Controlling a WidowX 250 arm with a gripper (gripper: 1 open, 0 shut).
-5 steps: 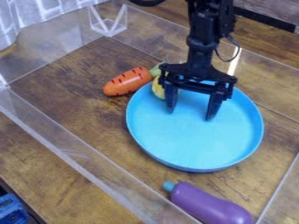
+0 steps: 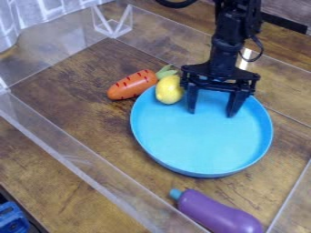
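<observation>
My black gripper (image 2: 216, 87) hangs over the back of a round blue plate (image 2: 199, 136), open, its fingers spread and pointing down. A yellow rounded toy (image 2: 169, 89) sits at the plate's back left edge, just beside the gripper's left finger; whether the two touch, I cannot tell. Left of it, outside the plate, lies an orange toy carrot (image 2: 133, 86) with a green top.
A purple toy eggplant (image 2: 219, 211) lies in front of the plate at the lower right. Clear plastic walls cross the left and lower left. A blue object (image 2: 13, 218) shows in the lower left corner. Bare wood is free at the left.
The gripper has shifted slightly right and back, uncovering more of the yellow toy. The plate and other toys look unmoved.
</observation>
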